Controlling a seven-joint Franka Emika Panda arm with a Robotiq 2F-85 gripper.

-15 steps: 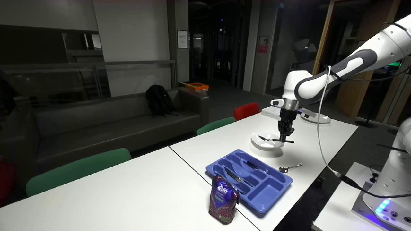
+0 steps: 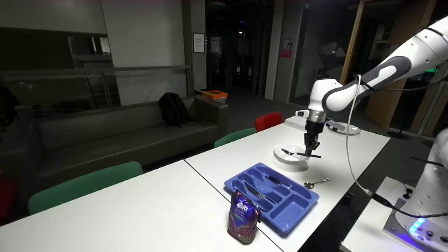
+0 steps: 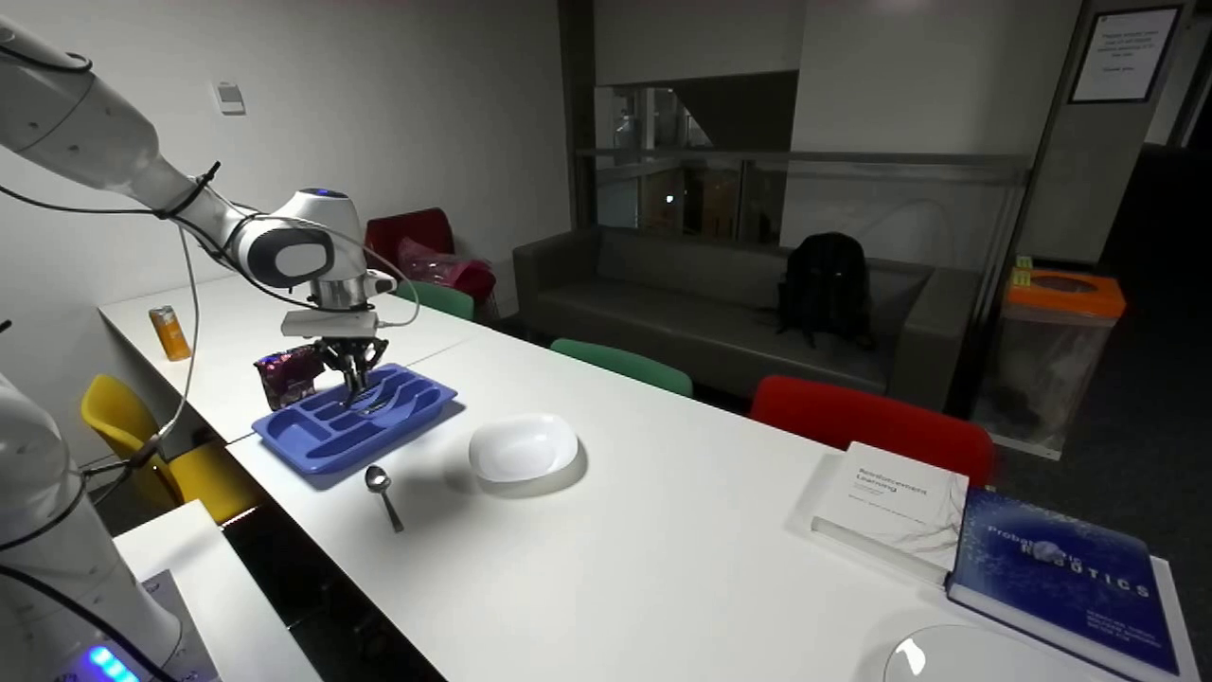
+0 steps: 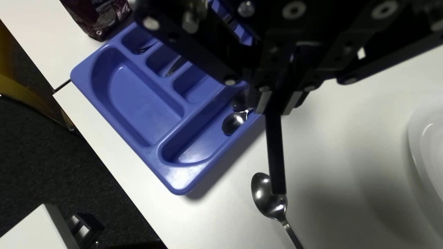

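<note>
My gripper is shut on a black-handled utensil [image 4: 276, 153]; its black handle points down in the wrist view, and my gripper hides the other end. Exterior view 1 shows the gripper [image 2: 309, 153] in line with the white bowl [image 2: 294, 168], while in exterior view 2 the gripper [image 3: 357, 392] appears in line with the blue cutlery tray [image 3: 324, 464]. A metal spoon [image 4: 265, 197] lies on the table between the tray [image 4: 141, 105] and bowl [image 4: 430, 153]. Cutlery, including another spoon [image 4: 233, 122], rests in the tray's compartments.
A dark purple packet [image 2: 243, 220] stands against the tray's outer side. Books [image 3: 898, 500] and a plate [image 3: 966, 659] occupy the table's far end. An orange can [image 3: 169, 333] stands at the opposite end. Bare table lies between the bowl and the books.
My gripper has dropped very slightly with the utensil still held. Tray, bowl, packet and loose spoon have stayed in place.
</note>
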